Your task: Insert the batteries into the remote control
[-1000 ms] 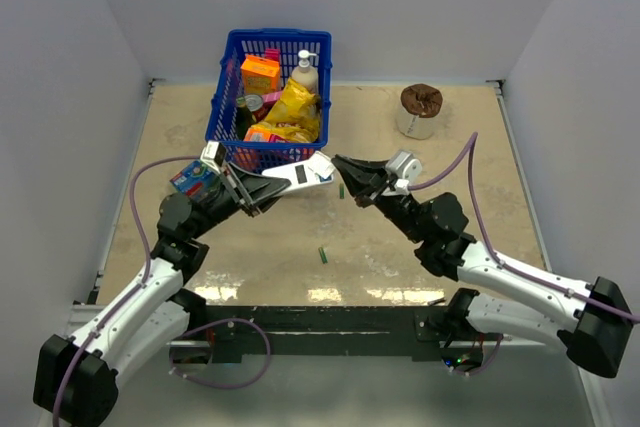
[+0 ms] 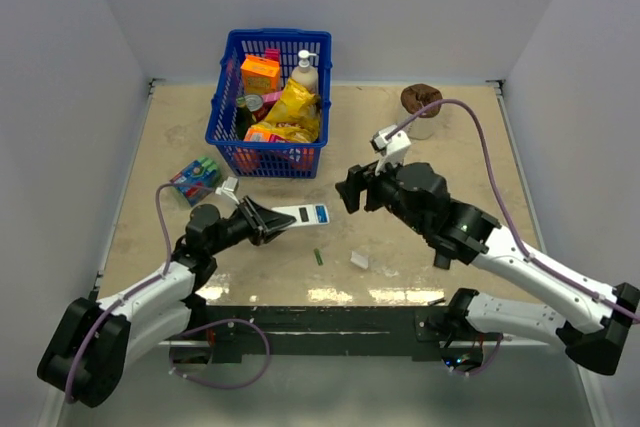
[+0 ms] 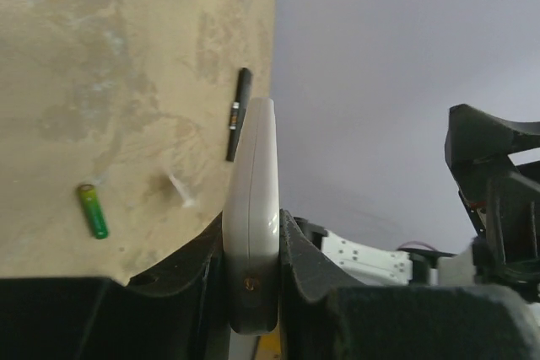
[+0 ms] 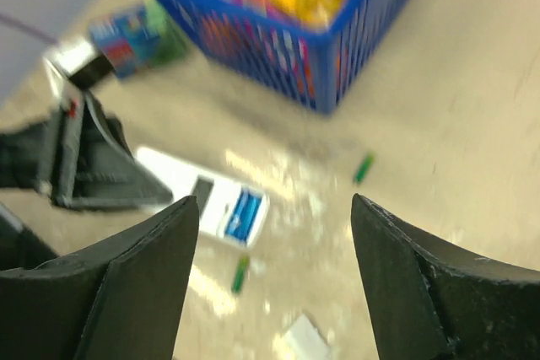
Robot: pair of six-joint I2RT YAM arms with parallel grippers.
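Observation:
The white remote (image 2: 300,215) is held in my left gripper (image 2: 265,222), which is shut on it; the left wrist view shows it edge-on as a white bar (image 3: 252,191). My right gripper (image 2: 356,187) stands open to its right, with nothing between the dark fingers seen in the right wrist view. A small green battery (image 2: 318,257) lies on the table (image 2: 180,257) below the remote, and another battery (image 4: 364,168) shows in the right wrist view. A white piece (image 2: 359,259), apparently the battery cover, lies on the table.
A blue basket (image 2: 266,162) of groceries stands at the back. A colourful pack (image 2: 192,177) lies at the left, a brown-topped container (image 2: 421,107) at back right. A dark bar (image 3: 239,111) lies toward the right. The middle table is mostly clear.
The remote and left gripper moved down in the top view. The white piece left the remote and now lies on the table.

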